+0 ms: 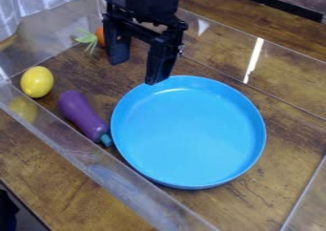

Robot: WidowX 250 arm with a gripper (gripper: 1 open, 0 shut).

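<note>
The black gripper (pixel 137 56) hangs above the back left of the blue plate (pixel 188 132), its two fingers spread apart with nothing seen between them. A purple eggplant (pixel 82 114) lies just left of the plate, and a yellow lemon-like object (pixel 37 81) lies farther left. Behind the gripper, an orange carrot-like object with green leaves (pixel 99 34) is partly hidden.
The wooden surface (pixel 254 68) is otherwise clear to the right and behind the plate. A transparent wall (pixel 133 187) runs along the lower left, close to the eggplant and plate.
</note>
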